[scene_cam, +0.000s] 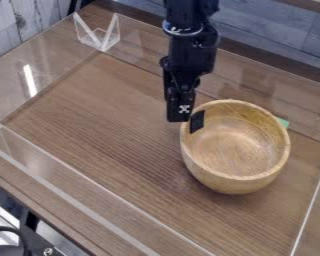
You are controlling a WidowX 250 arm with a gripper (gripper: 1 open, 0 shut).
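The black robot arm reaches down from the top centre. Its gripper (184, 113) hangs over the left rim of a large wooden bowl (232, 150), with the lower fingertips at or just inside that rim. Whether the fingers are open or shut is hard to tell against the dark body. I cannot make out anything held.
A small pale green object (282, 122) lies behind the bowl on the right. A clear plastic piece (99, 30) is at the back left. The wooden table (83, 145) is bare to the left and front, and dark cables lie at the lower left corner.
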